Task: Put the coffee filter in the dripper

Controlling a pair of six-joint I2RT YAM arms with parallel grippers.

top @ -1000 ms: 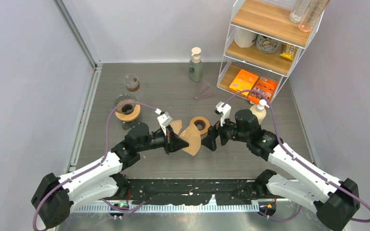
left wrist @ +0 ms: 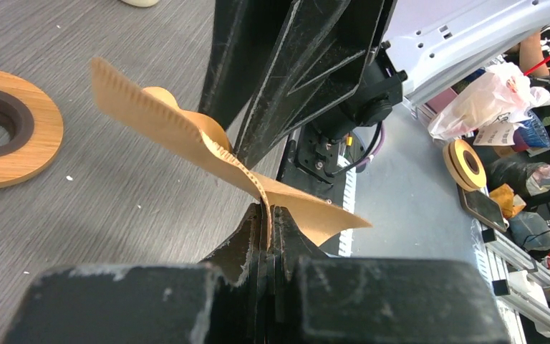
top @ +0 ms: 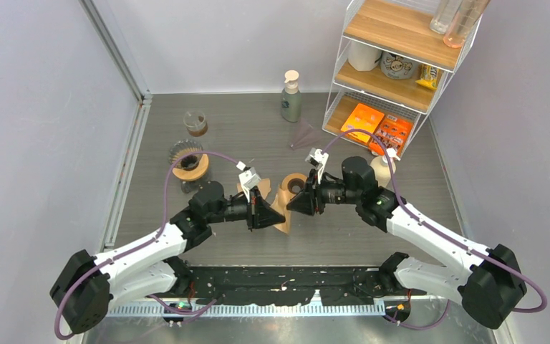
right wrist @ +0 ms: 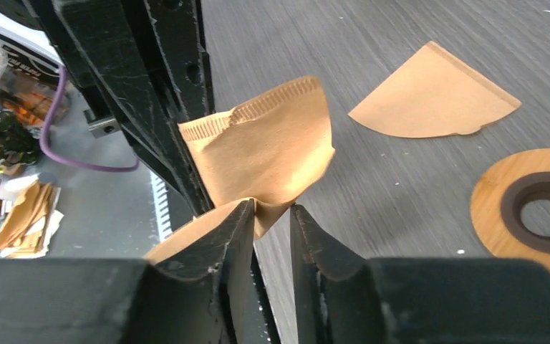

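A tan paper coffee filter (top: 281, 211) is held upright between the arms. My left gripper is shut on it, the paper creased and bent around the pinch. My right gripper is at the filter's other side, part open, with paper at its fingertips; whether it grips cannot be told. Another filter (right wrist: 433, 97) lies flat on the table. The glass dripper with a wooden collar (top: 191, 172) stands at the left.
A wooden ring (right wrist: 494, 208) lies behind the grippers. A glass (top: 195, 126), a pump bottle (top: 290, 104) and a clear pink object (top: 303, 136) stand farther back. A shelf (top: 387, 86) fills the back right.
My right gripper has moved left and up to the filter held by my left gripper. The filter now looks narrower from above, and the left gripper has shifted slightly right.
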